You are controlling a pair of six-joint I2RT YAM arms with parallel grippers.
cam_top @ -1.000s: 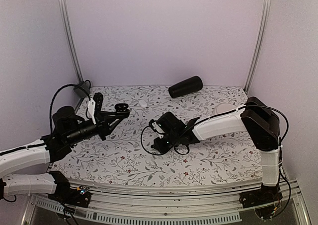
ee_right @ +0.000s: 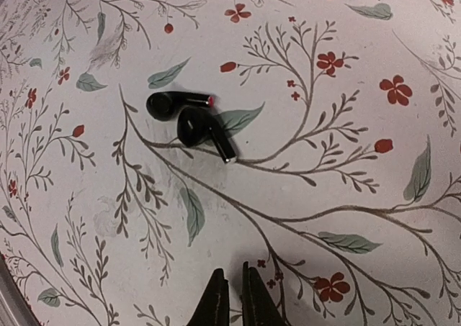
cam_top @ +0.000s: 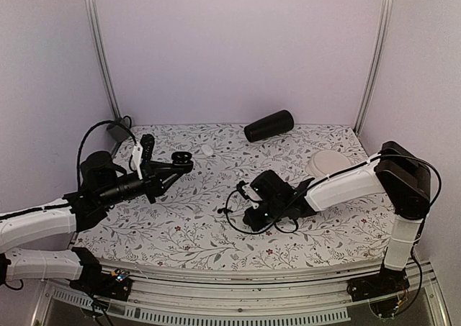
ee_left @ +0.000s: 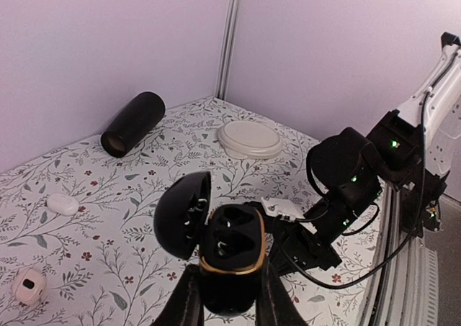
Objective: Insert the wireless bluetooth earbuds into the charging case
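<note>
My left gripper (cam_top: 167,176) is shut on the black charging case (ee_left: 232,247), holding it above the left side of the table. The case's rounded lid (ee_left: 180,214) stands open in the left wrist view, and a gold-coloured line runs round the body. Two black earbuds (ee_right: 205,132) lie on the table close together, touching or nearly so; in the top view they are a small dark spot (cam_top: 222,210) left of my right gripper. The right gripper points down with a narrow gap between its fingertips; no object shows there, and the earbuds lie apart from it.
A black cylinder (cam_top: 269,126) lies at the back. A round white item (cam_top: 330,162) sits at the right rear, partly behind the right arm. Two small white pieces, one of them a rounded block (ee_left: 63,204), rest at the left. The middle of the patterned tabletop is mostly clear.
My right arm has swung rightward and slightly nearer the front, uncovering the earbuds in the top view. The left gripper has shifted a little right with the case.
</note>
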